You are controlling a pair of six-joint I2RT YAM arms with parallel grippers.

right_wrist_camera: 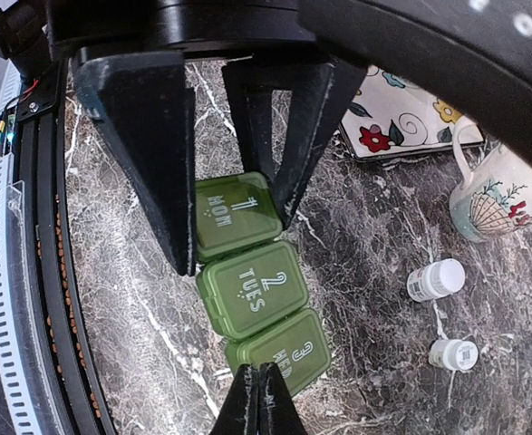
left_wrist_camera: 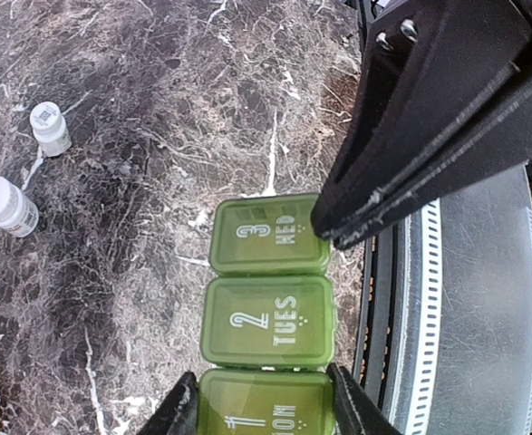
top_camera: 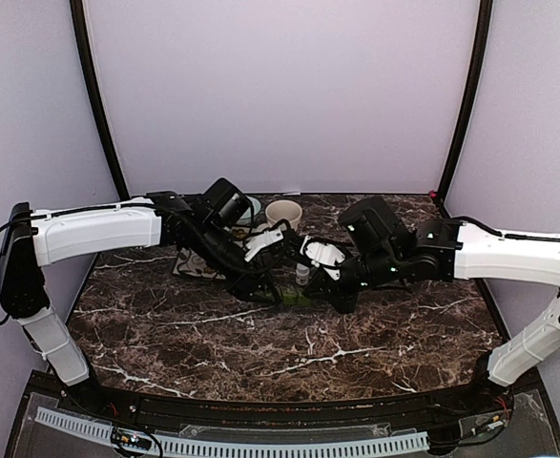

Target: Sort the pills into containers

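The green pill box [left_wrist_camera: 267,322] shows its MON, TUES and WED lids, all closed. My left gripper is shut on the MON compartment [right_wrist_camera: 234,213], one finger on each side. In the right wrist view, my right gripper has its fingertips together with nothing between them, in front of the WED compartment [right_wrist_camera: 288,352], which is outside them. From the left wrist view, the right gripper's dark fingers [left_wrist_camera: 374,195] overlap the upper right corner of the WED lid. The top view shows only a bit of green [top_camera: 294,298] between the two arms.
Two white bottles [right_wrist_camera: 436,280] [right_wrist_camera: 453,354] stand on the marble table beside the box. Farther back are a shell-patterned mug [right_wrist_camera: 501,195] and a flowered tray [right_wrist_camera: 397,122]. Open marble [top_camera: 260,353] lies in front of the arms.
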